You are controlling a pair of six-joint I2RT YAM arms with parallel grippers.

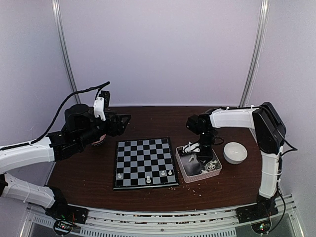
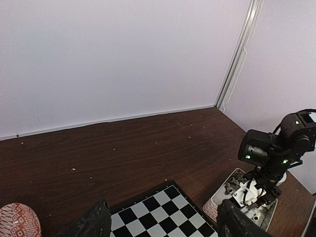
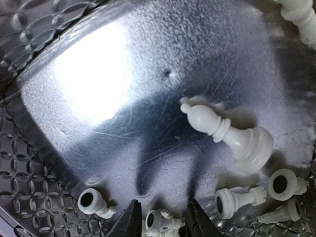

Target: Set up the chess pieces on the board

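The chessboard (image 1: 144,158) holds several white pieces along its near side. Right of it is the plastic container (image 1: 197,177) of loose pieces, with my right arm over it. In the right wrist view a white bishop (image 3: 252,148) lies on the container floor, with smaller pieces near the bottom edge, among them a white rook (image 3: 237,200). My right gripper has its fingers open at the bottom of that view, above those pieces. My left gripper hangs open and empty at the left of the table, above its surface.
A white bowl (image 1: 235,153) stands right of the container. A red patterned object (image 2: 15,222) is at the left, partly behind my left arm. The rear of the table is mostly clear.
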